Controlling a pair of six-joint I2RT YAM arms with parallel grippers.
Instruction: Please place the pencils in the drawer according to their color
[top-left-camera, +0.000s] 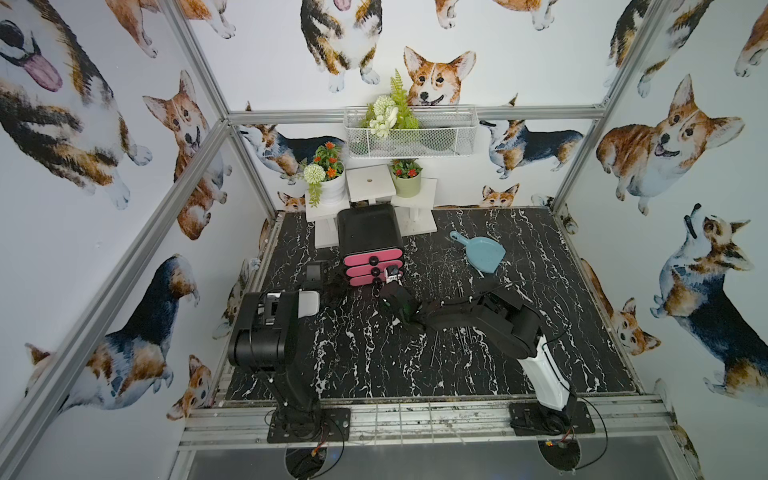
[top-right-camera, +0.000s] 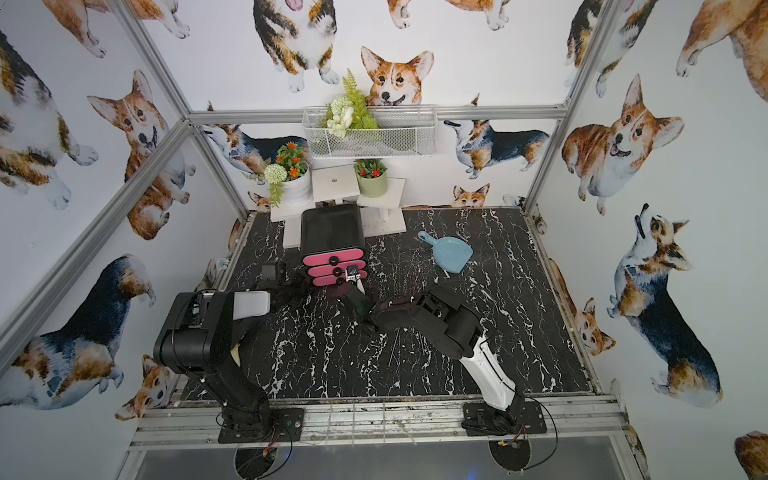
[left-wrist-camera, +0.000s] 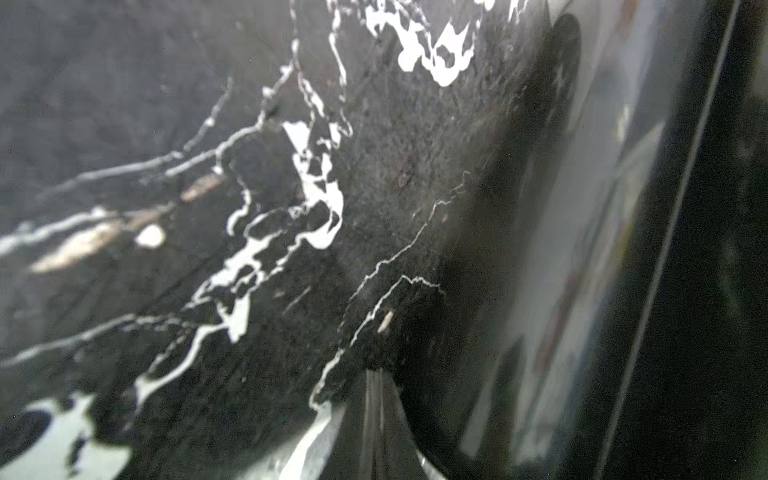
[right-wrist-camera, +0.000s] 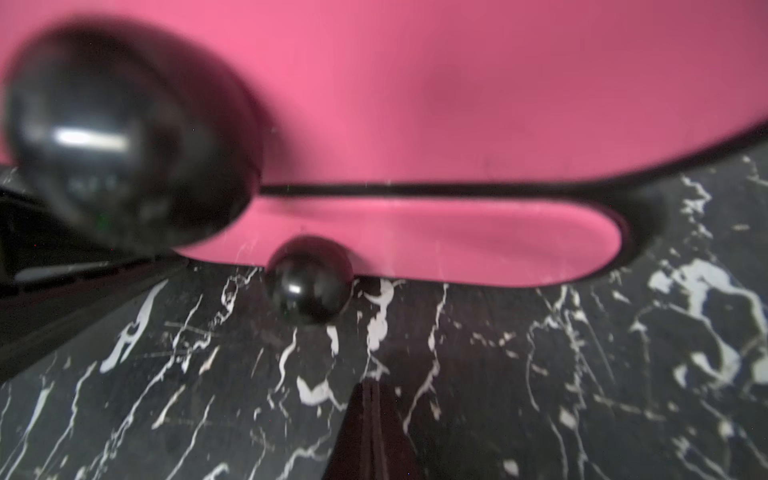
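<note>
A black drawer cabinet (top-left-camera: 370, 229) with stacked pink fronts stands at the back left of the table, its drawers pushed in. The right wrist view looks closely at a pink drawer front (right-wrist-camera: 480, 96) with a round black knob (right-wrist-camera: 132, 132); a lower pink front (right-wrist-camera: 512, 244) has a smaller-looking knob (right-wrist-camera: 309, 280). My right gripper is shut, its fingertips together and empty, below and to the right of both knobs. Left of the cabinet, low over bare marble, my left gripper is shut with nothing visible between its fingers. I see no pencils.
A blue dustpan (top-left-camera: 485, 253) lies right of the cabinet. White stands (top-left-camera: 416, 220) with potted plants are behind it. The front and right of the marble table (top-left-camera: 576, 352) are largely clear, apart from the arms above.
</note>
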